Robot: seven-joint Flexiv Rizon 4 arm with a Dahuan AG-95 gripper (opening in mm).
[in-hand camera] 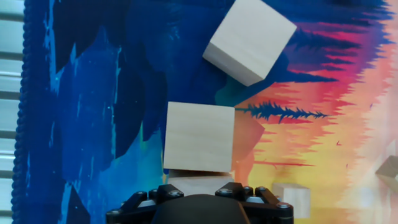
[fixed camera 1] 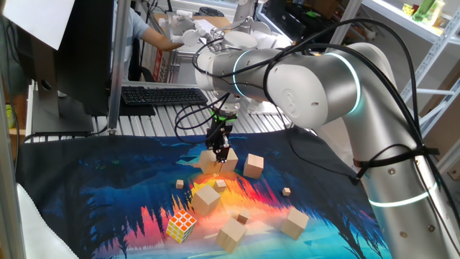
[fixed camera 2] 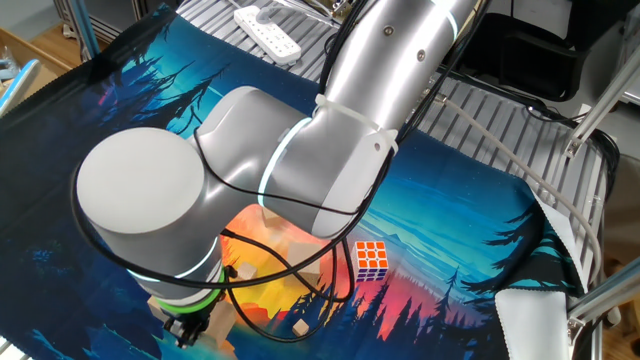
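Observation:
My gripper (fixed camera 1: 222,157) points down at the back of the cloth, close above two plain wooden blocks standing side by side. The left block (fixed camera 1: 206,162) and the right block (fixed camera 1: 230,159) are both partly hidden behind it. In the wrist view the fingers (in-hand camera: 169,192) are spread, and no object shows held between them. Just ahead of them lies a wooden block (in-hand camera: 199,137), with part of another block (in-hand camera: 199,184) showing below it at the gripper. A third large block (in-hand camera: 252,40) sits turned at the upper right.
Toward the front are a Rubik's cube (fixed camera 1: 181,225), further large blocks (fixed camera 1: 231,234) and several small cubes (fixed camera 1: 179,184). A keyboard (fixed camera 1: 164,96) lies behind the cloth. Dark cloth at the left and right is mostly bare. Loose cables (fixed camera 2: 285,285) hang around the arm.

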